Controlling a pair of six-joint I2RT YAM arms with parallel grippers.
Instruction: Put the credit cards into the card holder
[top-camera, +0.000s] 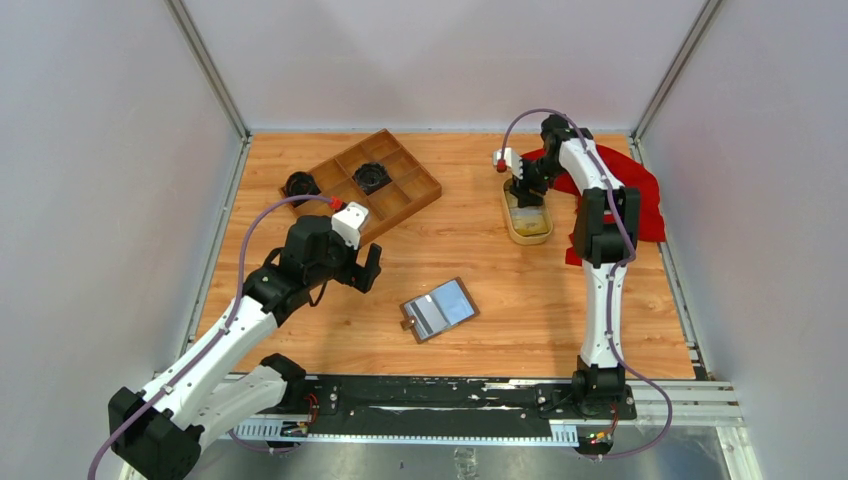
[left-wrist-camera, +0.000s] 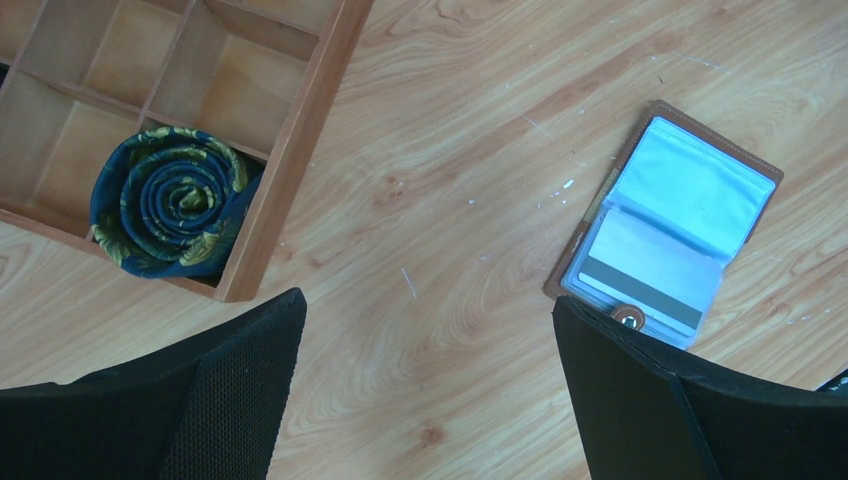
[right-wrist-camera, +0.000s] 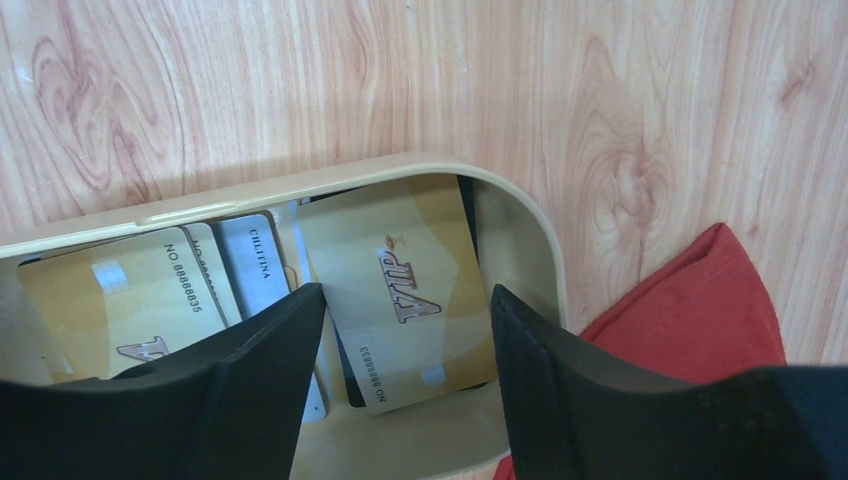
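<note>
An open card holder (top-camera: 440, 309) lies on the table; in the left wrist view a card with a dark stripe shows in the holder's (left-wrist-camera: 672, 225) clear sleeve. My left gripper hangs open to its left, empty. Gold cards (right-wrist-camera: 405, 295) and a bluish card (right-wrist-camera: 250, 258) lie flat in a beige oval box (right-wrist-camera: 420, 165). My right gripper is over the box's far end, its fingers apart on either side of one gold card. Whether the fingertips touch that card cannot be told.
A wooden compartment tray (top-camera: 410, 205) with rolled dark cloths (top-camera: 371, 177) stands at the back left. Red cloth (top-camera: 640, 195) lies right of the box, partly under the right arm. Bare table separates box and holder.
</note>
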